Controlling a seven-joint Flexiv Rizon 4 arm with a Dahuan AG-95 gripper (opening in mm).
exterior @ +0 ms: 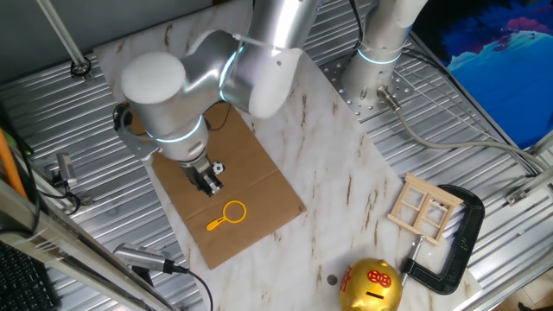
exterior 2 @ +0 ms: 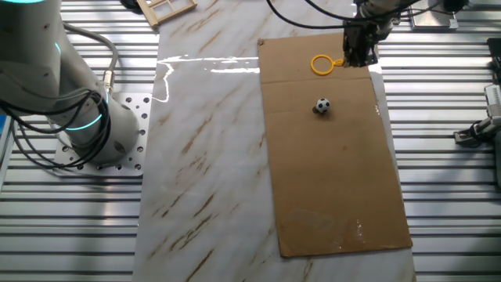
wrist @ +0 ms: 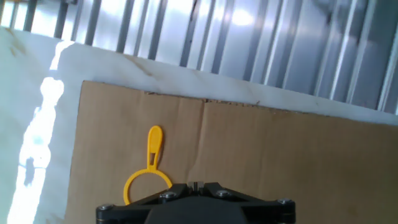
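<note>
A yellow ring with a handle, like a magnifier frame (exterior: 234,211), lies flat on the brown cardboard (exterior: 259,216). Close to it sits a small black-and-white soccer ball (exterior 2: 322,105), out of sight in the wrist view. My gripper (exterior: 214,188) hangs above the cardboard, between the ball and the ring's handle as exterior view 1 shows it. Seen from the wrist, the fingertips of the gripper meet with nothing showing between them, and the yellow ring (wrist: 129,188) is partly hidden behind the left finger.
A wooden window-like frame (exterior: 425,207), a black clamp (exterior: 467,226) and a gold piggy bank (exterior: 370,289) stand off to the right in exterior view 1. Bare marble tabletop (exterior 2: 207,172) separates the cardboard from the robot's base.
</note>
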